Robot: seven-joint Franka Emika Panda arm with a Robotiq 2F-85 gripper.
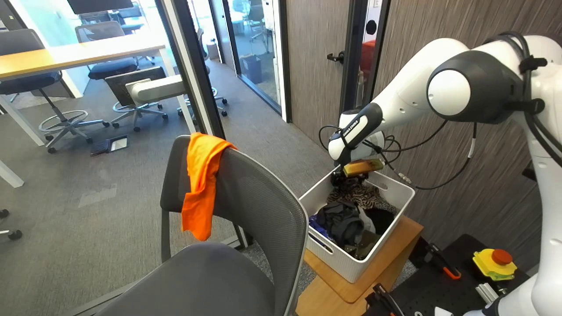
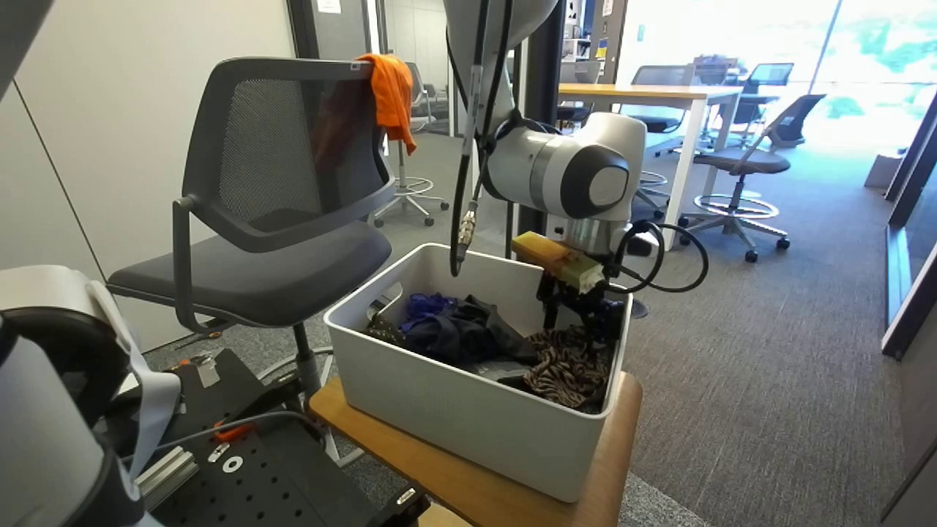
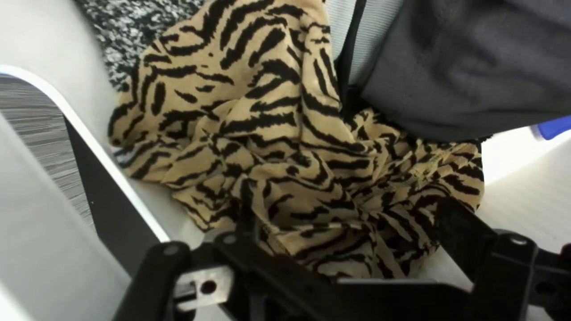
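My gripper is open inside the far end of the white bin (image 2: 465, 430). Tiger-striped cloth (image 3: 267, 133) lies crumpled under and between its fingers, which stand wide apart on either side of a fold. Whether the fingertips touch the fabric is hard to tell. In exterior view 2 the same striped cloth (image 2: 566, 369) fills the bin's right end, below the gripper. Dark grey cloth (image 3: 471, 69) lies against it in the wrist view. An orange cloth (image 1: 203, 181) hangs over the backrest of the grey chair (image 1: 253, 195).
Beside the striped cloth the bin holds dark clothes (image 1: 340, 221) and a blue piece (image 2: 428, 307). Its walls rise close around the gripper. The bin stands on a wooden stool (image 2: 615, 439). A black perforated board (image 2: 237, 474) with tools is nearby.
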